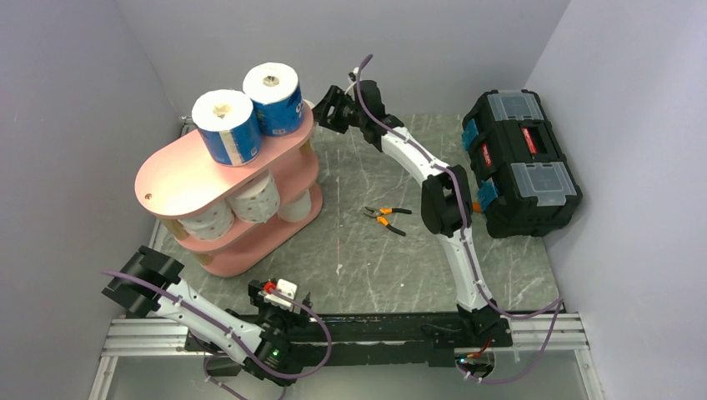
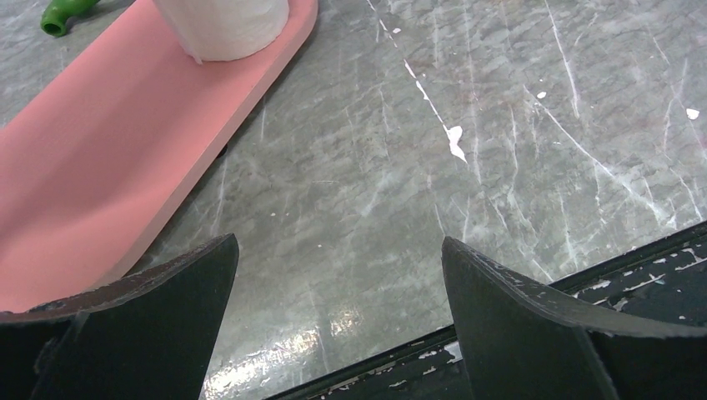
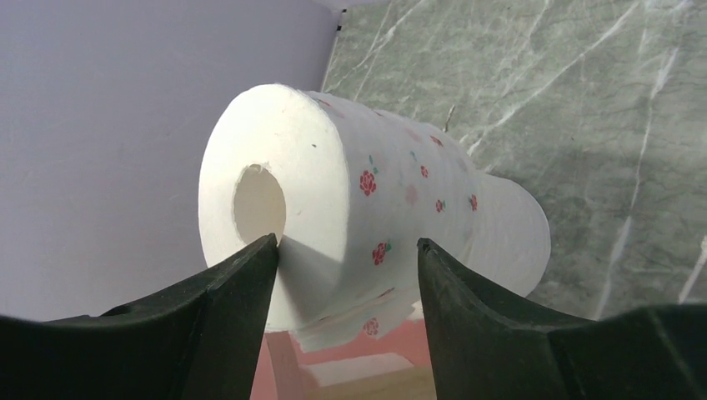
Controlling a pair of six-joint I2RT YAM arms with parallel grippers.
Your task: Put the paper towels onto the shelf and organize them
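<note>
Beside the right end of the pink shelf, my right gripper has its fingers apart. Their tips overlap the near face of a white paper roll with red flowers, which is wider than the gap; whether they touch it cannot be told. A second white roll shows behind it. Two blue-wrapped rolls stand on the top board. White rolls sit on the middle board and another roll is lower down. My left gripper is open and empty above the floor by the shelf.
Orange-and-black pliers lie on the grey marbled surface. A black toolbox stands at the right wall. A green object lies behind the low board. Open floor extends right of the shelf.
</note>
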